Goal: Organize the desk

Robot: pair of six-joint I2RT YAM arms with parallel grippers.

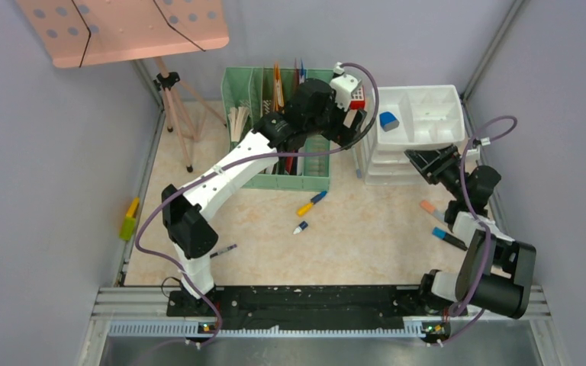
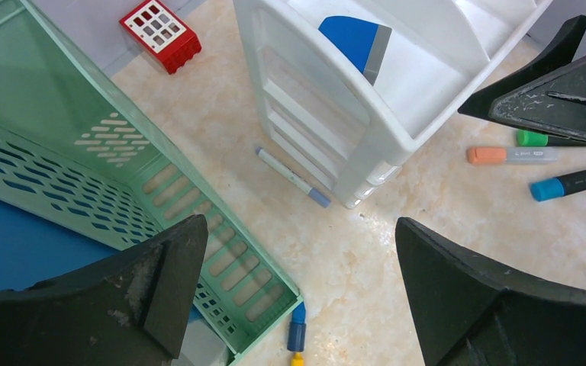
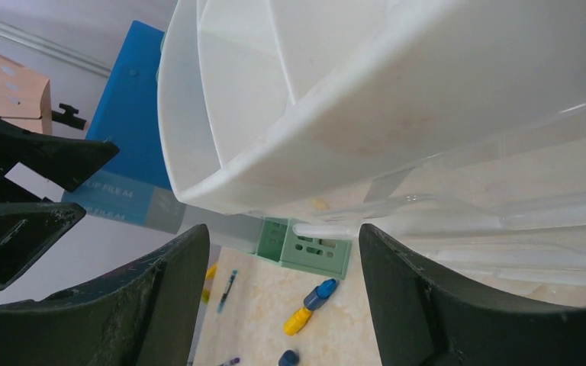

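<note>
My left gripper (image 1: 353, 128) hangs open over the right end of the green organizer (image 1: 275, 182), nothing between its fingers. In the top view my right gripper (image 1: 416, 158) stands at the front of the white drawer unit (image 1: 397, 180). Its fingers (image 3: 164, 297) are apart in the right wrist view, the edge of the white open top drawer (image 3: 336, 145) passing close above them. Whether they touch it I cannot tell. A blue-and-grey block (image 1: 388, 120) lies inside that drawer. On the desk between organizer and drawers lies a white-and-blue marker (image 2: 293, 177).
Behind stands a small red box (image 2: 160, 36). Orange (image 2: 503, 155) and blue-capped (image 2: 569, 184) markers lie at the right. A yellow-and-blue tool (image 1: 312, 203), a small white-and-blue item (image 1: 300, 227) and a pen (image 1: 223, 250) lie in front; the front middle is mostly bare.
</note>
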